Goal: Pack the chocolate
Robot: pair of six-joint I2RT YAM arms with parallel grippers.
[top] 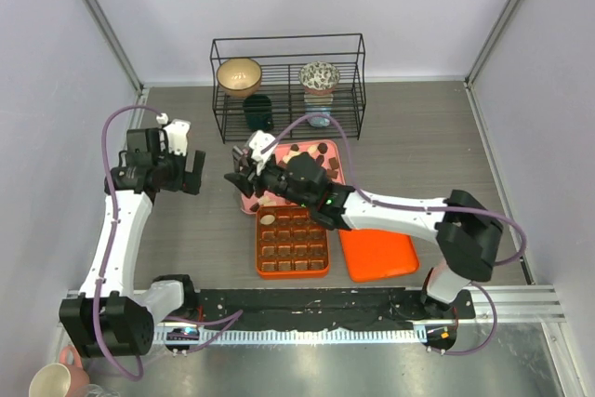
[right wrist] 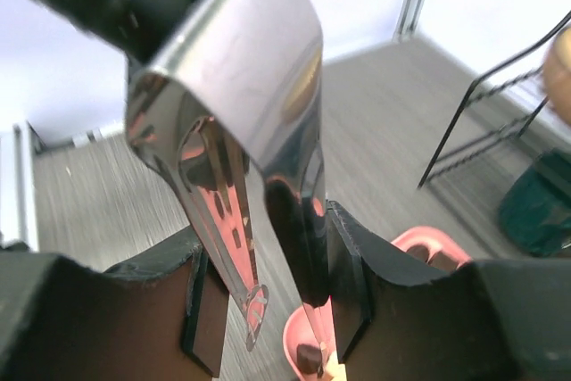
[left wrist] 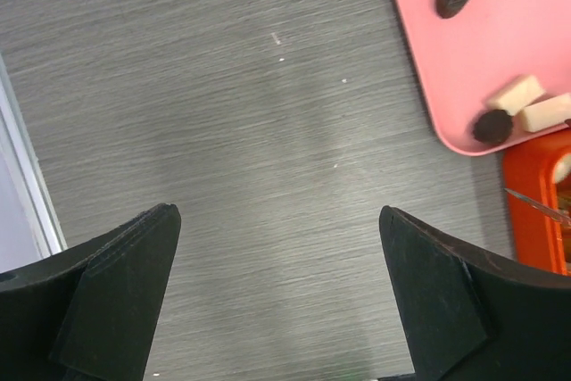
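Observation:
The orange box [top: 292, 271] holds one pale chocolate [top: 268, 219] in its far left compartment; its other visible compartments look empty. Behind it lies a pink tray [top: 337, 157] with several dark, brown and pale chocolates, partly hidden by my right arm. My right gripper is shut on shiny metal tongs [right wrist: 259, 69], held above the tray's left edge. The tong tips are apart, and no chocolate shows between them. Left of the tray, my left gripper hangs open over bare table, nothing between its fingers.
An orange lid [top: 379, 255] lies flat right of the box. Behind the tray stands a black wire rack [top: 288, 44] with bowls and cups. Bare table [top: 428, 137] extends to the right, and more lies between the left gripper and the tray.

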